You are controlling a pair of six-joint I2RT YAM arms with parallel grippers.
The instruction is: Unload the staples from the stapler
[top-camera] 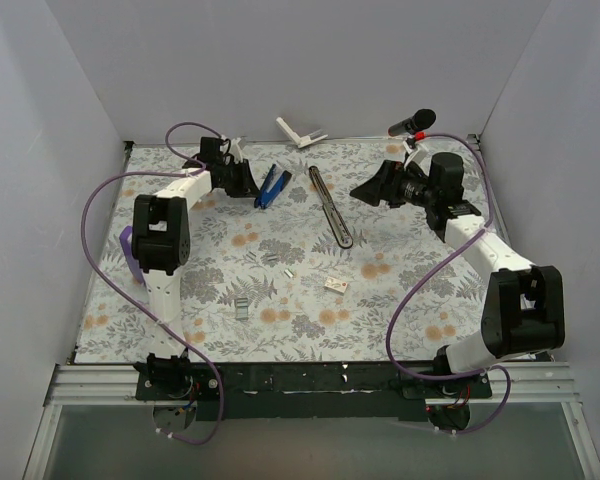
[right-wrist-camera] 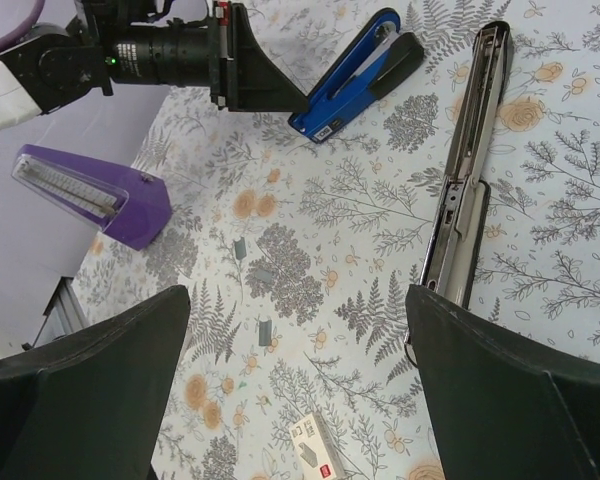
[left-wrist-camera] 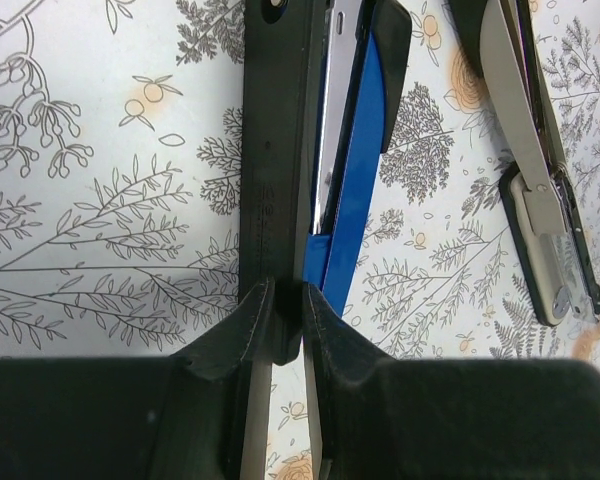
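Observation:
A blue and black stapler (top-camera: 273, 188) (left-wrist-camera: 360, 170) (right-wrist-camera: 345, 95) lies at the upper left of the mat. My left gripper (top-camera: 253, 195) is shut on its near end, on the dark bar. My right gripper (top-camera: 368, 194) stands open above the mat, to the right of a long black-and-silver open stapler (top-camera: 330, 208) (right-wrist-camera: 460, 210); in the right wrist view its fingers frame the scene from below, with nothing visible between them.
A purple stapler (top-camera: 132, 252) (right-wrist-camera: 125, 200) lies at the left edge, a white object (top-camera: 300, 135) at the back. A small box (top-camera: 336, 285) and several staple strips (top-camera: 242, 308) lie on the front middle of the mat.

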